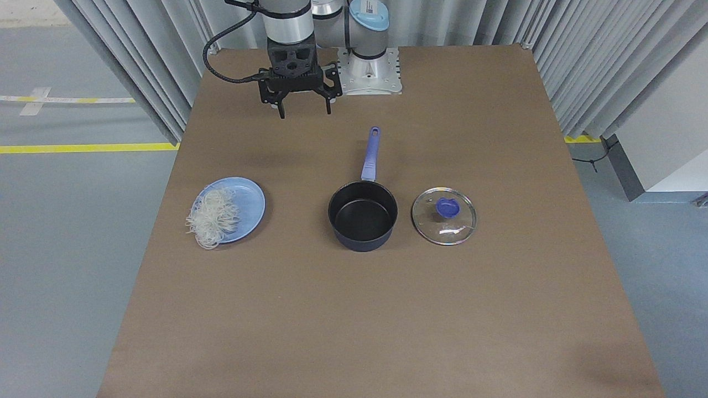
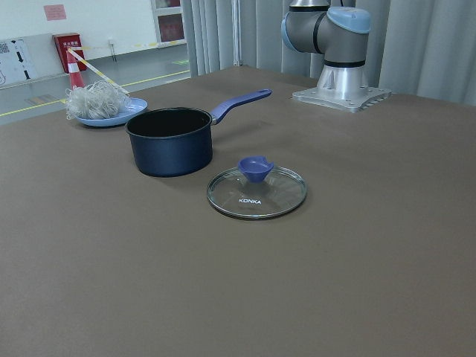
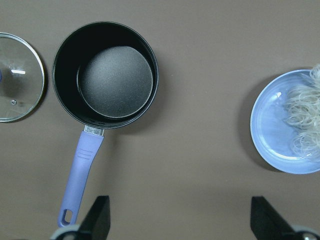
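Observation:
My gripper (image 1: 305, 110) hangs open above the back of the table, its two black fingers wide apart in the wrist view, nothing between them. A dark blue saucepan (image 1: 362, 215) with a purple handle (image 1: 369, 159) pointing toward the robot sits mid-table, empty. A glass lid (image 1: 431, 222) with a blue knob (image 1: 448, 208) lies beside it, on the right in the front view. A light blue plate (image 1: 249, 205) holding a tangle of white noodles (image 1: 212, 215) sits on the other side of the pan.
The brown table (image 1: 378, 318) is clear in front and around the objects. The robot's base (image 1: 371, 79) stands at the back edge, with curtains behind it.

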